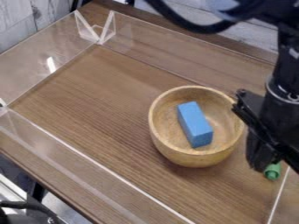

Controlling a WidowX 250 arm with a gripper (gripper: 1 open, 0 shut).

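A wooden bowl (170,143) sits right of centre on the wooden table, holding a blue block (193,122). My black gripper (257,140) hangs at the right edge, beside the bowl; its fingertips are hard to make out. A small green object (272,171) lies on the table just below the gripper, partly hidden by it.
The table (93,114) is clear to the left. Clear plastic walls run along its left and front sides, with a white clip at the back left corner. A dark cable shows at the bottom left.
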